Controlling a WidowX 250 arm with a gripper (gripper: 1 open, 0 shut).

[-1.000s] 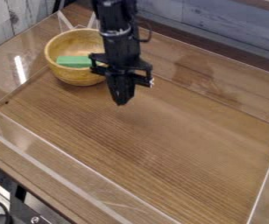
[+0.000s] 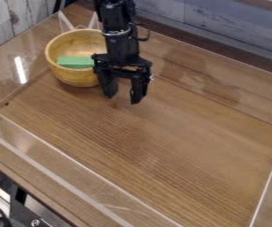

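My black gripper hangs from the top centre of the camera view, just right of a yellow bowl, with its two fingers spread open and nothing seen between them. A green block lies in the front left part of the bowl, partly tilted against its side, close to the left of the gripper. The bowl's right part is hidden behind the arm.
The wooden table top is clear to the front and right. Pale walls or rails line the back and left edges. A dark cable lies at the bottom left corner.
The arm is about where it was a second ago, but its fingers now show more spread. The bowl and green block look about the same.
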